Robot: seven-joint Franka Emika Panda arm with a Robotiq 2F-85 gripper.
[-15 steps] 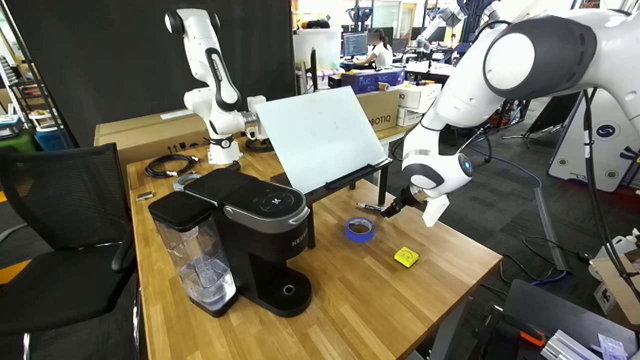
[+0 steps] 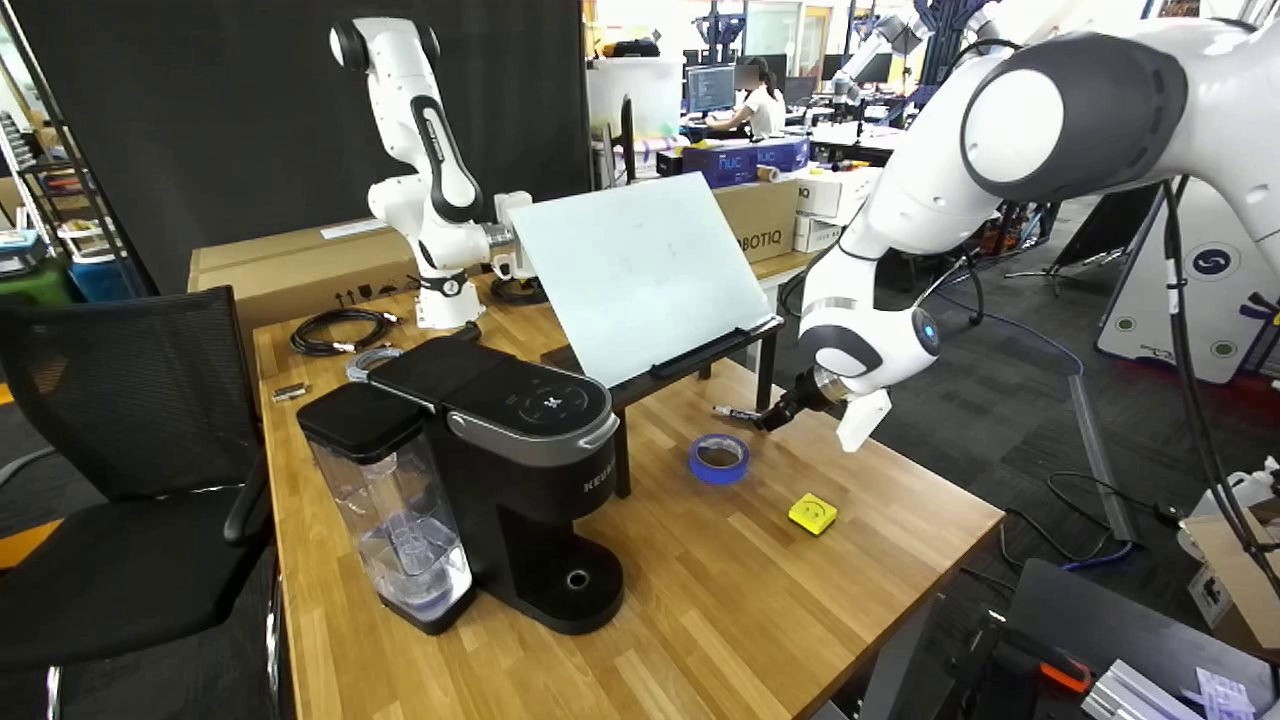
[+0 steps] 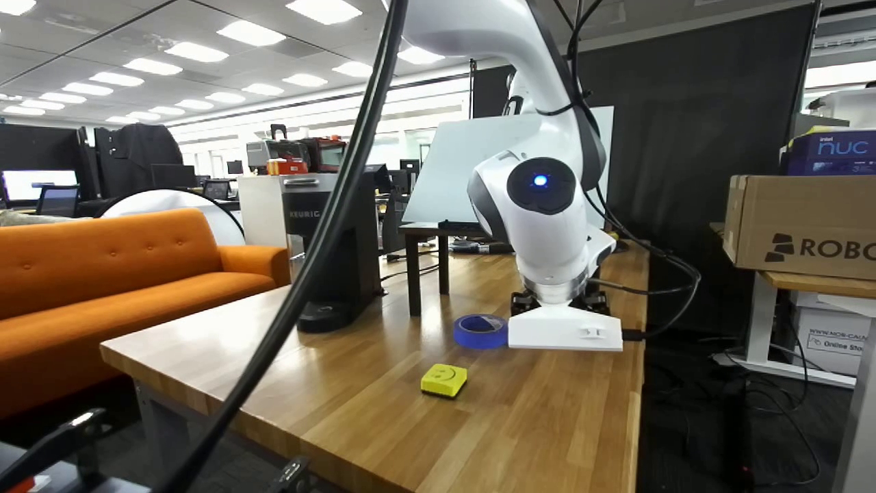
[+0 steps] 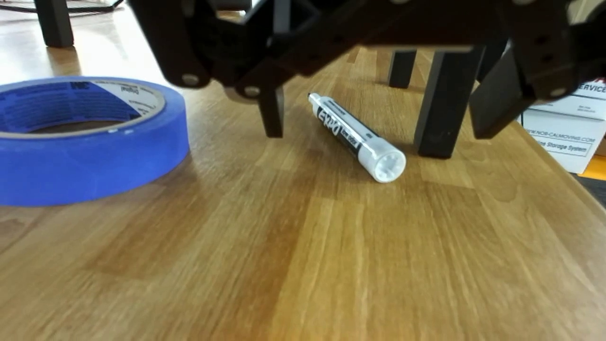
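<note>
A white marker with a black label lies on the wooden table, its clear end facing the wrist camera. My gripper is open, and the marker appears in the gap between the two fingers in the wrist view, without visible contact. From exterior view 1, the dark fingers are low over the table at the near end of the marker. The arm hides the marker in exterior view 2. A roll of blue tape rests to the left of the gripper.
A small whiteboard leans on a black stand, whose leg is close to the marker. Closer to the table's front sits a yellow smiley eraser. The black coffee maker stands left; the table's front stretch is clear.
My gripper has shifted slightly left toward the marker in exterior view 1, covering a little more of its near end. Tape, eraser and whiteboard are where they were.
</note>
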